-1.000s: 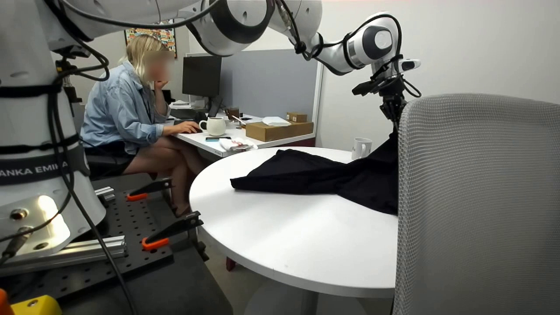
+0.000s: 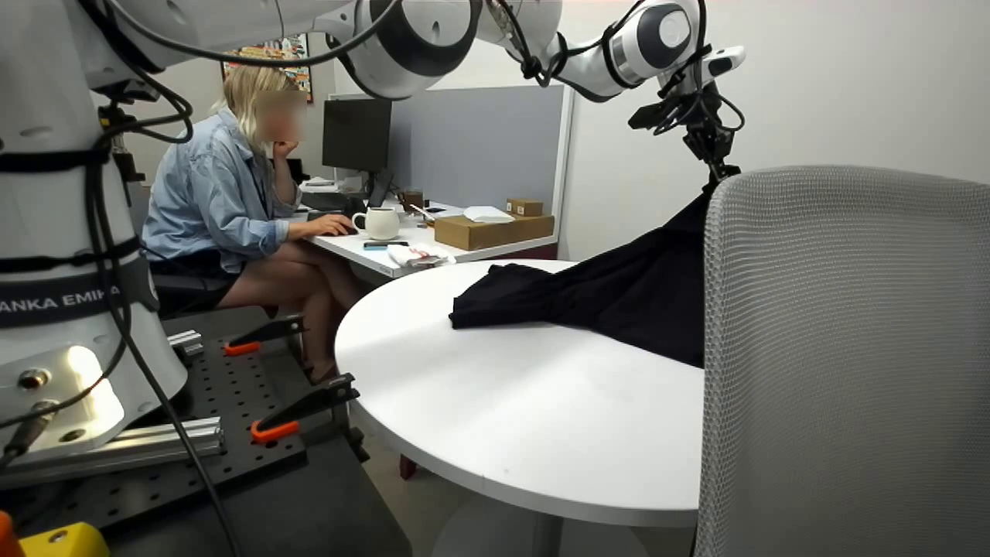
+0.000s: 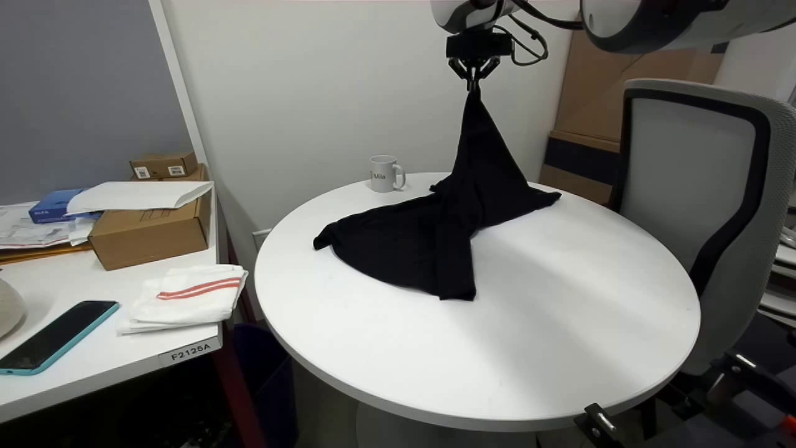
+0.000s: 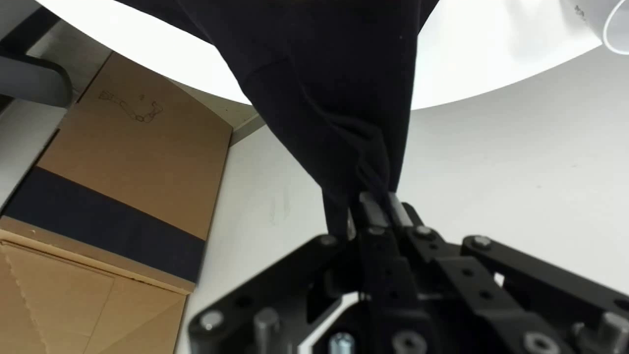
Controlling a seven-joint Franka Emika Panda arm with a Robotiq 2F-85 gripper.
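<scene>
A black cloth [image 3: 481, 179] hangs from my gripper [image 3: 472, 83], which is shut on one end of it above the far side of the round white table [image 3: 567, 321]. Its raised part narrows to a peak at the fingertips, while the lower part lies spread and folded on the tabletop. In the wrist view the cloth [image 4: 342, 94] runs from between the fingers up to the table. The chair back hides part of the cloth [image 2: 622, 288] in the first exterior view.
A white mug [image 3: 385, 174] stands on the table's far edge, left of the raised cloth. A mesh office chair [image 2: 854, 362] is close to the table. A person [image 2: 223, 176] sits at a side desk. The near half of the tabletop is bare.
My gripper has risen, lifting the cloth higher. The cloth's trailing end has slid across the table toward the gripper's side, and the raised cloth now covers the mug in the first exterior view.
</scene>
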